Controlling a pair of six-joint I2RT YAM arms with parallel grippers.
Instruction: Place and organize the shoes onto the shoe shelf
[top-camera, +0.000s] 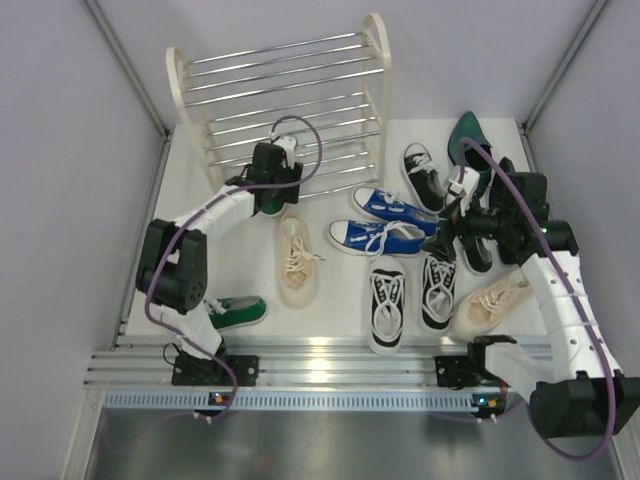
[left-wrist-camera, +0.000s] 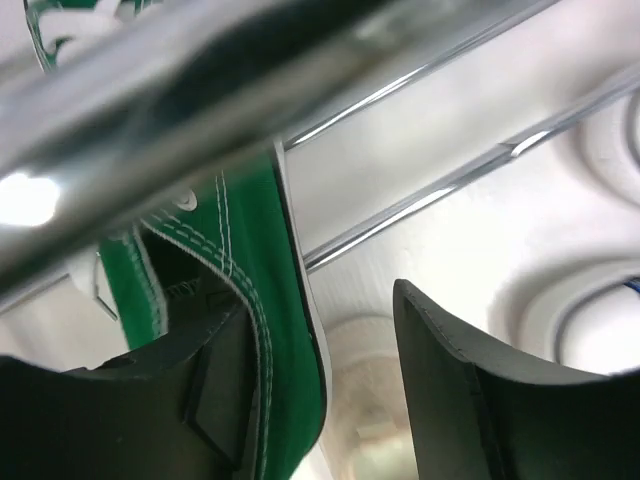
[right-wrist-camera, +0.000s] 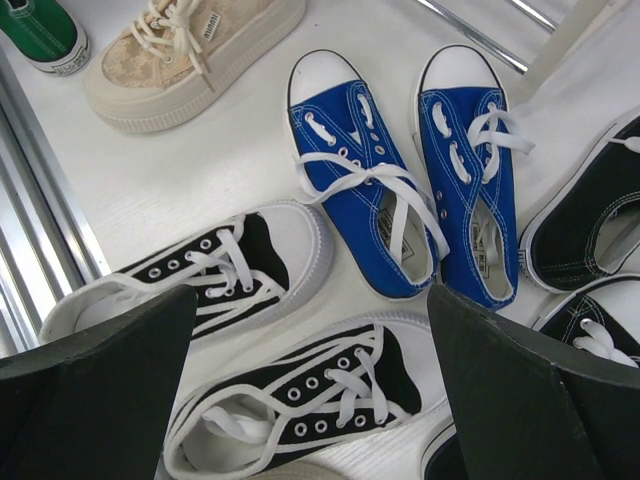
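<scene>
A green shoe (left-wrist-camera: 290, 330) is at the shelf's lower rails, beneath a steel bar (left-wrist-camera: 130, 140); in the top view it is mostly hidden behind my left gripper (top-camera: 284, 170). The left gripper's fingers stand part open around its heel, one finger behind or inside it; contact is unclear. My right gripper (top-camera: 452, 215) hangs open above the shoes at the right. Below it lie two blue sneakers (right-wrist-camera: 360, 240), black-and-white sneakers (right-wrist-camera: 330, 390) and black shoes (right-wrist-camera: 590, 200). A cream sneaker (top-camera: 296, 260) and another green shoe (top-camera: 235, 312) lie on the left half.
The white shoe shelf (top-camera: 180, 100) stands at the back. Free board shows at the left and in the middle front. A metal edge (top-camera: 320, 345) runs along the front, and more shoes crowd the right side.
</scene>
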